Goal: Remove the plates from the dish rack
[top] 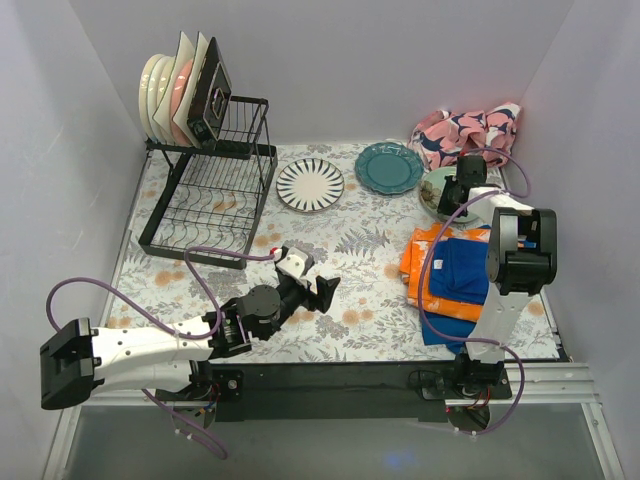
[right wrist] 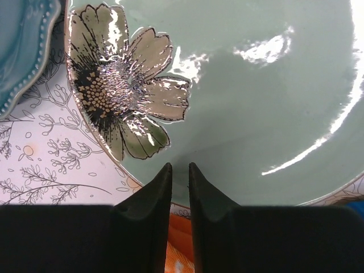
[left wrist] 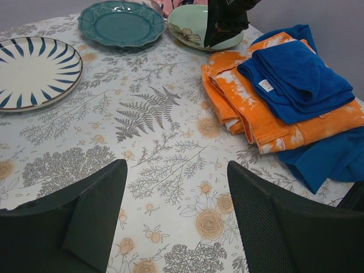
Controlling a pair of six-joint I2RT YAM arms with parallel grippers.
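Note:
Several plates (top: 150, 95) stand upright in the upper tier of the black dish rack (top: 262, 200) at the left. Flat on the table lie a white plate with dark strokes (top: 310, 185), a teal plate (top: 388, 168) and a pale green plate with a flower (right wrist: 250, 114). Over the green plate, my right gripper has a narrow gap between its fingertips, with nothing held; whether it touches the plate I cannot tell. My left gripper hangs over bare tablecloth, its fingers wide apart and empty.
A dark box-like item (top: 210, 95) stands beside the racked plates. Folded orange cloth (top: 418, 262) and blue cloth (top: 458, 270) lie in front of the green plate, and a pink patterned cloth (top: 440, 135) behind it. The table's middle is clear.

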